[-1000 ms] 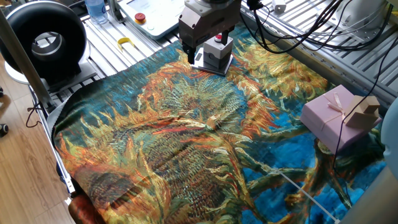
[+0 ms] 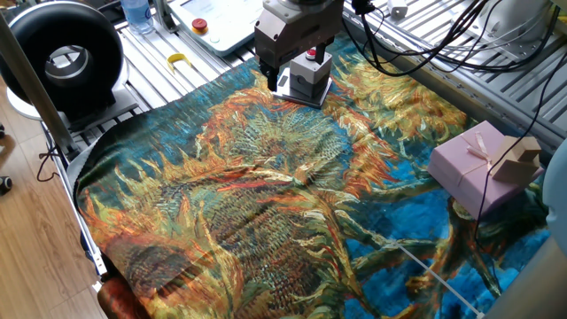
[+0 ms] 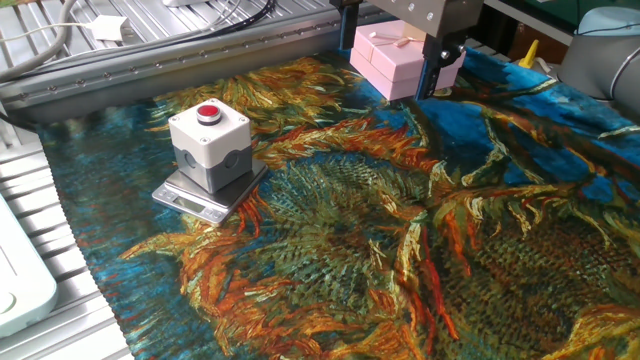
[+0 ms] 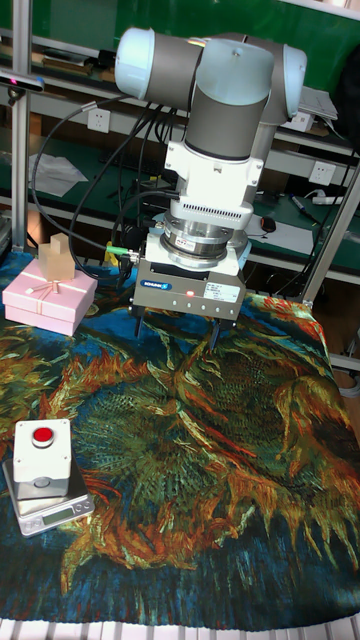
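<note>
My gripper (image 4: 176,335) hangs above the sunflower-patterned cloth (image 4: 192,533), its two fingers wide apart with nothing between them. A grey-and-white button box with a red button (image 3: 211,145) stands upright on a small silver scale (image 3: 226,207) near one cloth edge. In exterior view 1 the gripper partly overlaps that box, but exterior view 3 shows them well apart. Toward the arm's side of the cloth lies a pink gift box (image 2: 462,174) with a ribbon. A small brown carton (image 2: 517,160) rests on its lid.
Cables (image 2: 425,58) run along the metal rail beside the cloth. Off the cloth are a black ring-shaped object (image 2: 66,62), a yellow curved piece (image 2: 179,61) and a pale panel with a red knob (image 2: 199,26). The middle of the cloth is clear, with some wrinkles.
</note>
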